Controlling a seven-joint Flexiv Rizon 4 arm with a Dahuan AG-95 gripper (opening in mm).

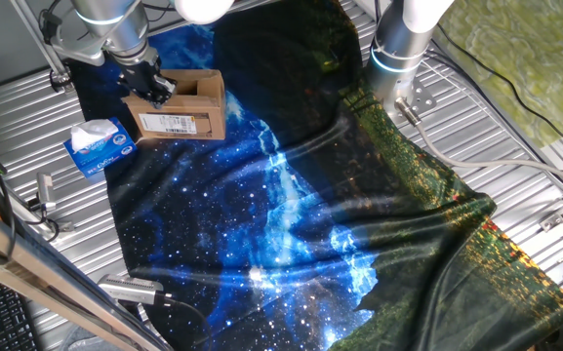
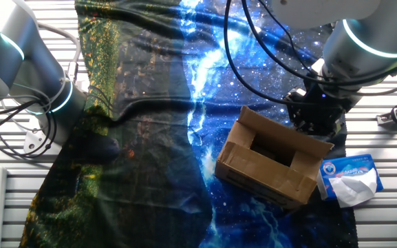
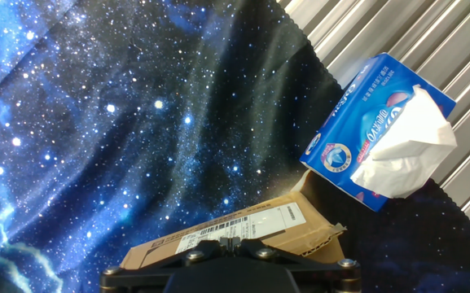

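Observation:
An open-topped brown cardboard box [image 1: 211, 109] with a white label stands on the star-printed cloth [image 1: 198, 214]. In exterior view 1, my gripper [image 1: 161, 96] is at the box's left end, over its edge. From the other side, the dark gripper [image 2: 314, 122] appears close against the raised flap of the box [image 2: 253, 171]. At the bottom of the wrist view, the gripper looks shut, its tips together in front of the labelled side of the box [image 3: 287, 218]. Nothing shows between them. Whether the tips touch the cardboard is unclear.
A blue tissue pack [image 1: 100, 151] with a white tissue sticking out lies beside the box at the cloth's edge. The base of my arm [image 1: 398, 58] stands across the cloth. Cables [image 2: 253, 83] hang near my arm. The cloth's middle is free, though wrinkled.

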